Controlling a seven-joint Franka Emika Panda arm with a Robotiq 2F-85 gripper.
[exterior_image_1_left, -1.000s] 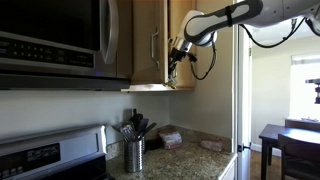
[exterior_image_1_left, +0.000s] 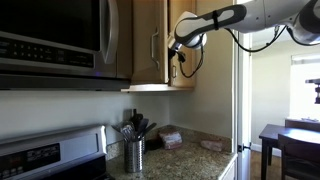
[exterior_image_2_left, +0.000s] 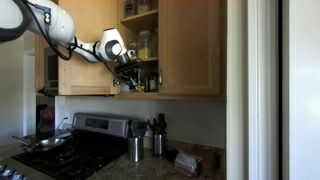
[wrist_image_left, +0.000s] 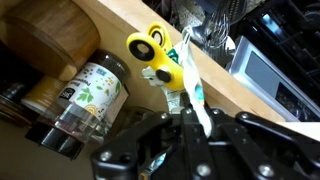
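Observation:
At the open upper cabinet, my gripper (exterior_image_2_left: 130, 74) is in front of the shelf edge. In the wrist view the gripper is shut on a crinkled white and teal packet (wrist_image_left: 193, 75), which stretches up past the fingertips. A yellow piece with black round marks (wrist_image_left: 157, 58) lies against the packet; whether it is part of it I cannot tell. The cabinet door partly hides the hand in exterior view 1.
Beside the gripper stand a jar with a leafy label (wrist_image_left: 93, 97) and a brown round container (wrist_image_left: 55, 38). More jars (exterior_image_2_left: 147, 45) fill the shelves. Below, a utensil holder (exterior_image_1_left: 134, 155) and wrapped food (exterior_image_1_left: 171, 140) stand on the counter (exterior_image_1_left: 190, 163).
In exterior view 1 the wrist has risen slightly and shifted left over the last second, near the cabinet door's edge. The counter items have stayed in place.

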